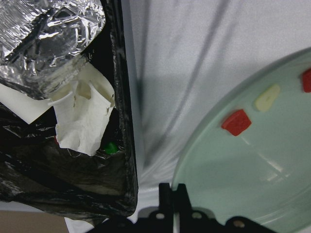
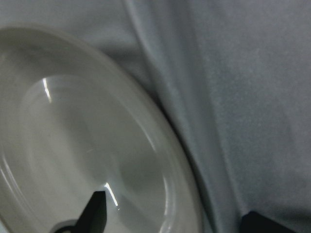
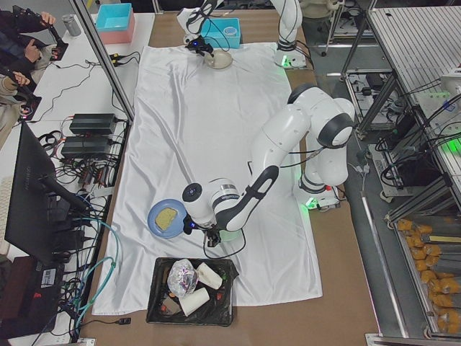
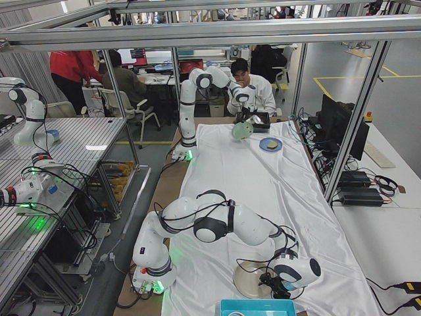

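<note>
A pale green plate [image 1: 252,165] with red pieces [image 1: 236,121] and a yellow piece [image 1: 267,97] is at my left gripper, whose fingers are shut on its rim; it is beside the black-lined bin [image 3: 155,306]. The bin holds crumpled foil [image 1: 46,39], white paper [image 1: 82,121] and small scraps. At the other table end, a beige plate [image 2: 82,141] lies under my right gripper, which stands open with a finger either side of the rim.
A blue plate [image 3: 157,225] with a yellow sponge [image 3: 166,215] lies left of the left gripper. A blue container [image 4: 230,306] sits beyond the beige plate. The cloth's middle is clear.
</note>
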